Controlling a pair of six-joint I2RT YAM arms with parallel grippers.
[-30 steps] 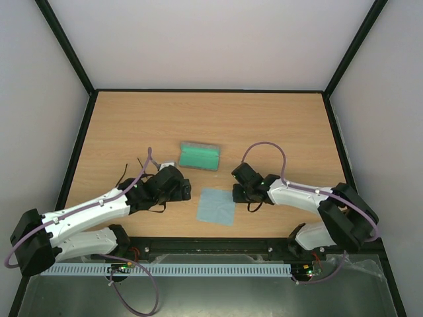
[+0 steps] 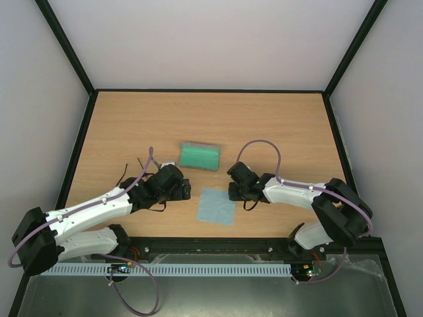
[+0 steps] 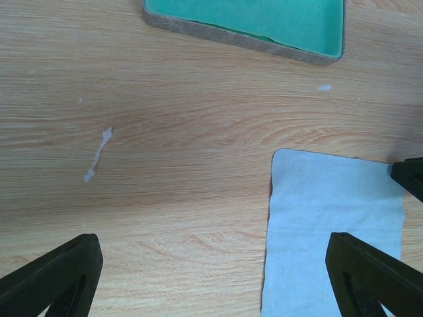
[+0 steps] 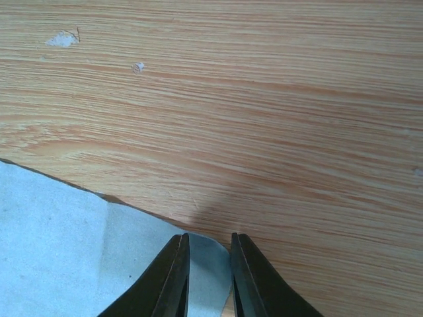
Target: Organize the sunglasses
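Observation:
A light blue cloth [image 2: 215, 208] lies flat on the wooden table, its top edge crossing the right wrist view [image 4: 53, 238]. The green case [image 2: 199, 156], an open lined tray in the left wrist view [image 3: 244, 20], sits behind the cloth. The thin dark temples of sunglasses show behind the left arm, left of the case. My left gripper stands open left of the cloth, nothing visible between its fingers. My right gripper is low at the cloth's upper right corner, its fingertips slightly apart at the cloth's edge; whether cloth is between them is unclear.
The table [image 2: 198, 112] is otherwise bare behind the case and to both sides. Arm cables [image 2: 261, 140] loop above both arms. Dark frame rails border the table.
My right arm has shifted slightly left toward the cloth's corner. The left arm, case and cloth show no clear change.

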